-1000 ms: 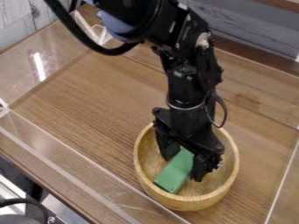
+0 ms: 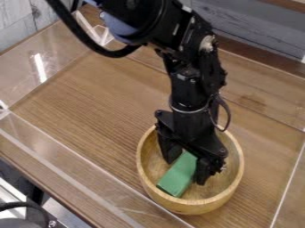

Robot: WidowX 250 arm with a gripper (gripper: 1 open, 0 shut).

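Observation:
A black gripper (image 2: pixel 191 150) reaches down from the top into a round, pale wooden-coloured bowl (image 2: pixel 160 192) on the lower right of the table. A green block (image 2: pixel 177 178) lies tilted in the bowl, its upper end at or under the fingertips. The fingers are dark and overlap in view, so whether they grip the block or stand apart around it is unclear.
The wooden table (image 2: pixel 84 107) is clear to the left and behind the bowl. Clear plastic edging runs along its left side, with cables and floor at the lower left. A grey ledge lies at the back.
The gripper's fingers have shifted very slightly at the upper end of the green block. The bowl and block look still.

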